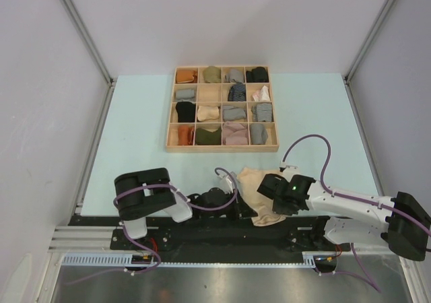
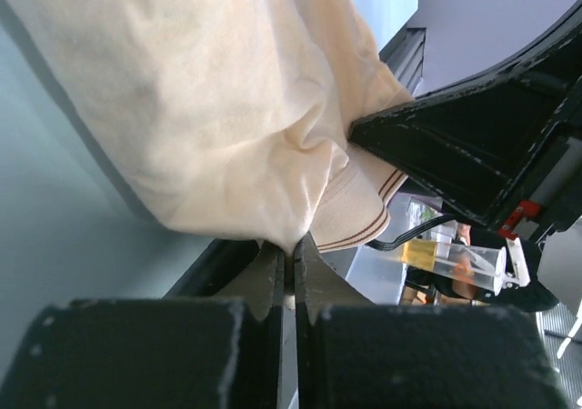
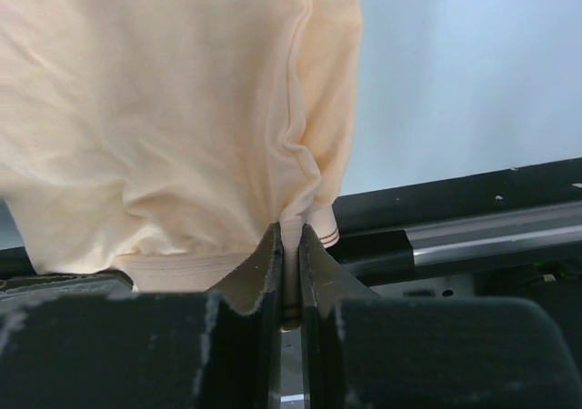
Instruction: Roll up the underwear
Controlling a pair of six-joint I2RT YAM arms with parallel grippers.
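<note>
Cream underwear [image 1: 256, 185] with a striped waistband lies at the table's front edge, between both arms, its lower end past the edge. My left gripper is shut at its left lower part, where the fabric bunches right at the fingertips; whether any cloth sits between them is hard to tell. My right gripper is shut on a gathered fold of the underwear at its waistband end, with cloth showing between the fingers. The black right gripper body [image 2: 473, 136] also shows in the left wrist view, pressing by the cloth.
A wooden divided box [image 1: 222, 148] of folded clothes stands at the back centre. The pale table [image 1: 141, 128] is clear to the left and right of it. A dark rail [image 3: 491, 191] runs along the front edge.
</note>
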